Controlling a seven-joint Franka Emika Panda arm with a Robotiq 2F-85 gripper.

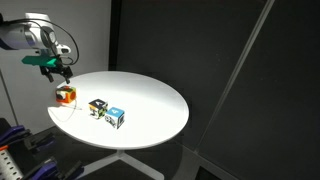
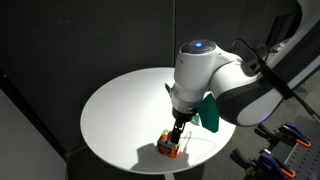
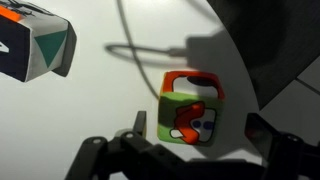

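Note:
A small block with green, red and orange faces (image 1: pixel 66 96) sits near the left edge of the white oval table. In the wrist view the same block (image 3: pixel 190 110) lies between the widely spread fingers, with clear space on both sides. My gripper is open and holds nothing. From exterior view 1 the gripper (image 1: pixel 58 76) hangs just above the block. Exterior view 2 shows the block (image 2: pixel 167 145) under the arm, close to the gripper (image 2: pixel 180 132).
A multicoloured block (image 1: pixel 97 107) and a blue and white block (image 1: pixel 115 118) stand close together on the table (image 1: pixel 150 95), right of the gripper. The table's far and right portions are bare. Its edge passes close to the green and red block.

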